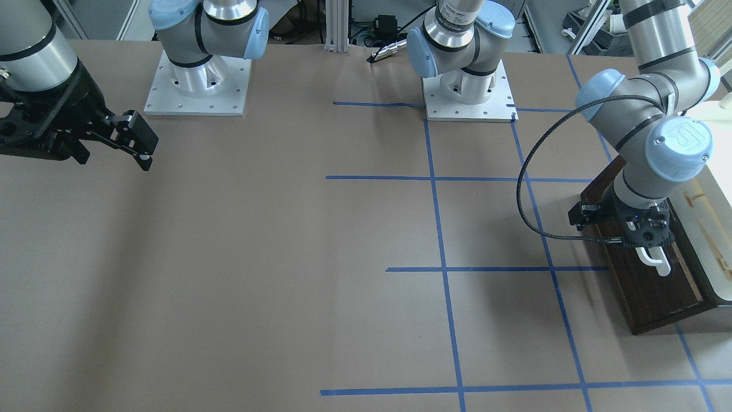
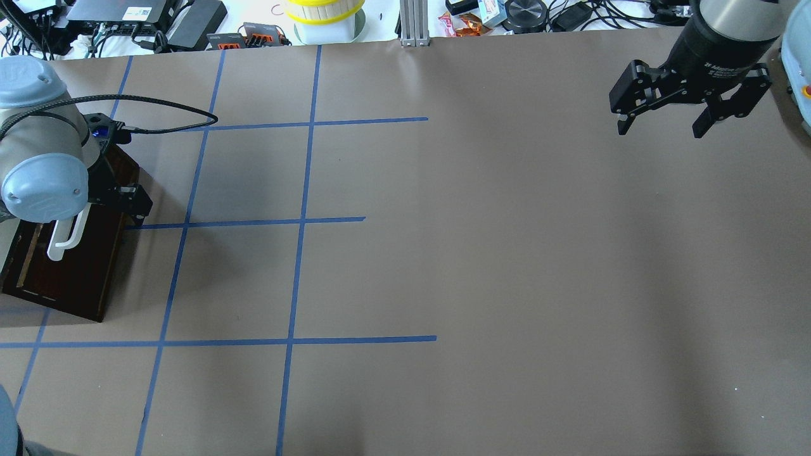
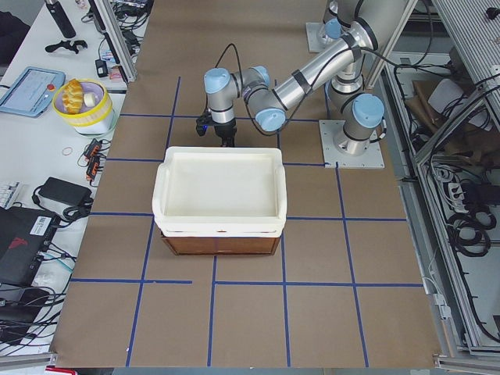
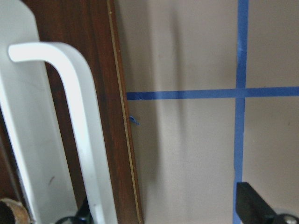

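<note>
My gripper is at the dark wooden box on the right of the front view, over a white handle on the box's front face. In the wrist view the white handle runs down the left beside a wood face, with one black fingertip low behind it and another at the lower right, apart from it. Whether the fingers hold the handle is hard to tell. A white tray-like top lies on the box.
A second arm's black gripper hangs at the opposite side. Other arm bases stand at the back. The taped table is clear in the middle.
</note>
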